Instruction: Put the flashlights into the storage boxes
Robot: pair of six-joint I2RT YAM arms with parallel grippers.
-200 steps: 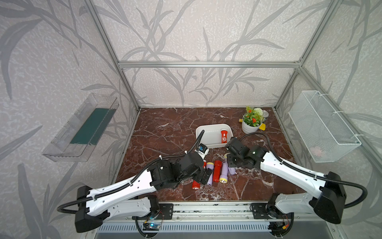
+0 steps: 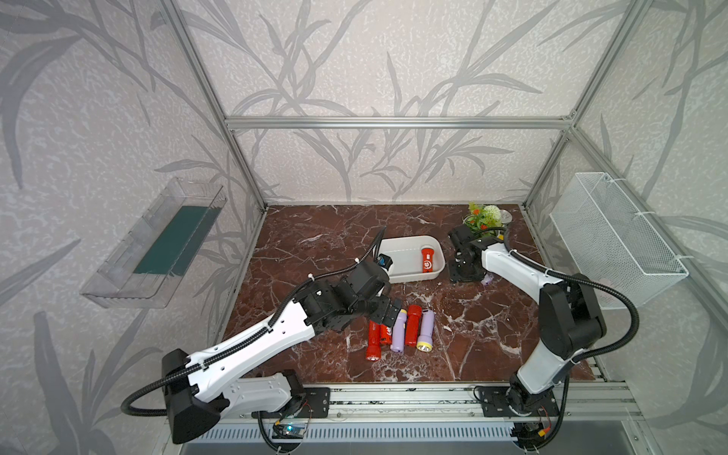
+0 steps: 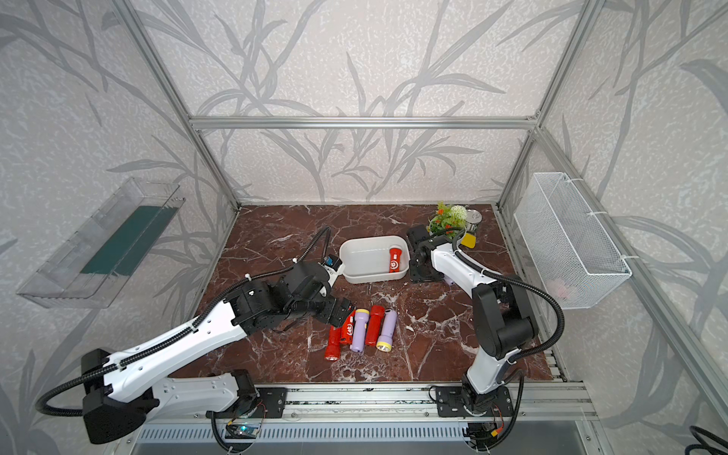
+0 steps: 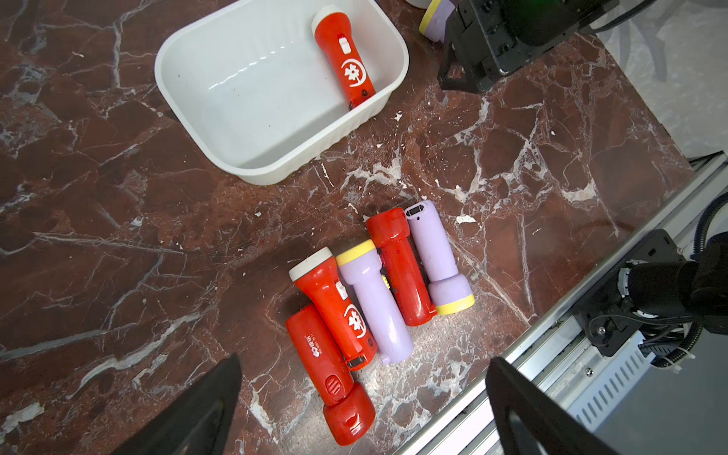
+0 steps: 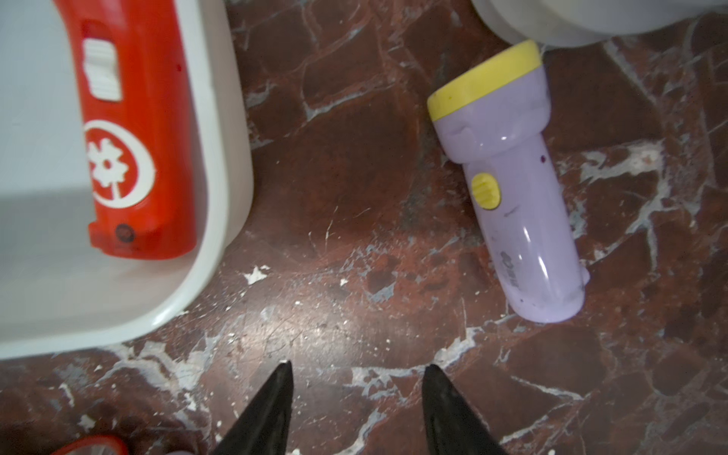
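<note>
A purple flashlight (image 5: 531, 220) with a yellow rim lies on the table, outside and to the right of the white storage box (image 5: 239, 151). My right gripper stands open near it, its fingers (image 5: 265, 417) empty; the top views show only a bit of this flashlight (image 2: 487, 279) past the arm. Inside the box, against its right wall, rests one red flashlight (image 4: 345, 57). A front row holds two red flashlights (image 4: 322, 356) (image 4: 402, 265), a white-rimmed red one (image 4: 333, 307) and two purple ones (image 4: 379, 311) (image 4: 436, 250). Above that row my left gripper is open and empty.
Behind the right gripper stands a flower pot (image 2: 483, 216), its white base close to the loose purple flashlight's head. A clear bin (image 2: 155, 242) hangs on the left wall, a white mesh basket (image 2: 618, 235) on the right. The table's left rear (image 2: 303, 227) is bare.
My right arm has swung back and to the right. A purple flashlight seen beside the front row a second ago is gone from there; one now lies right of the box. My right gripper dropped this purple flashlight on the table, outside the white storage box. The left arm shifted slightly.
</note>
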